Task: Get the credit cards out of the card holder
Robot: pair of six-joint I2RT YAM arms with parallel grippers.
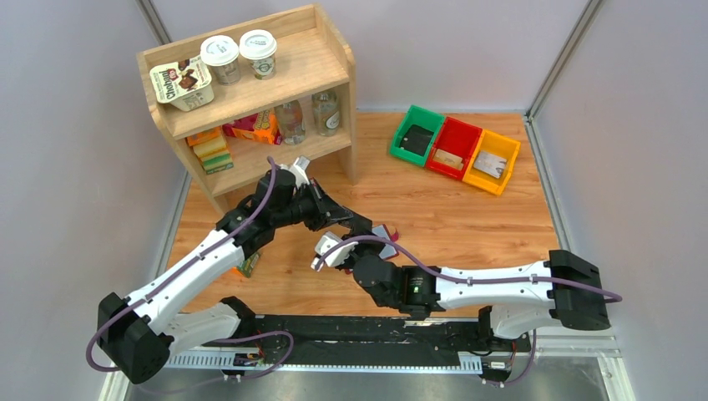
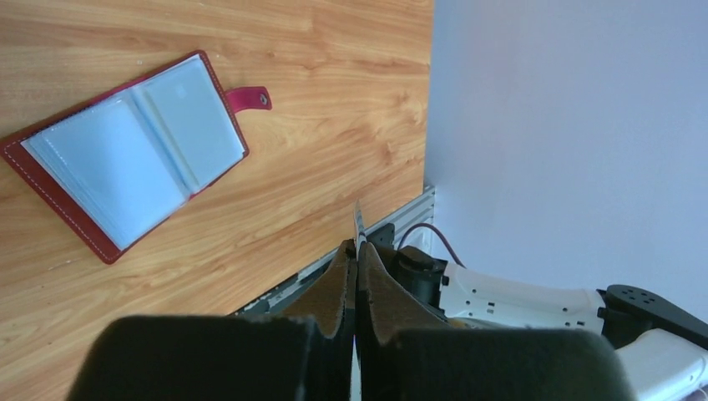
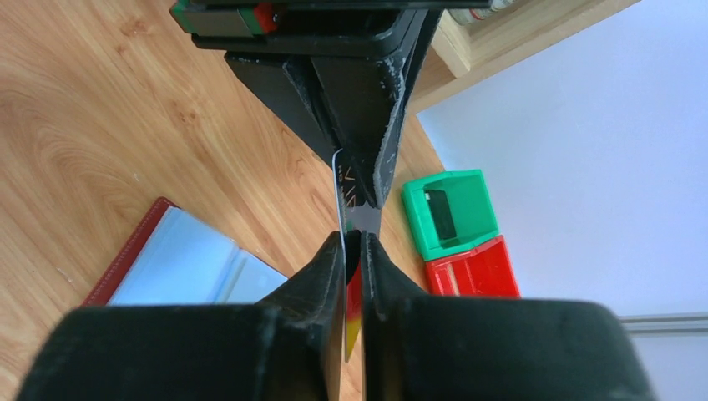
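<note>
The card holder lies spread open on the table, its pale sleeves [image 2: 125, 159] and red-brown cover in plain sight in the left wrist view. Above the table both grippers meet at one thin card [image 3: 365, 215], seen nearly edge-on. My left gripper is shut on one end of it. At the card's other end my right gripper is part open, with a narrow gap between its fingers and the card between them. From above, the arms cover much of the holder [image 1: 383, 236].
Green [image 1: 417, 134], red [image 1: 453, 146] and yellow [image 1: 493, 162] bins stand at the back right with flat items inside. A wooden shelf [image 1: 250, 100] with cups and bottles fills the back left. A small box [image 1: 248, 263] is partly behind the left arm.
</note>
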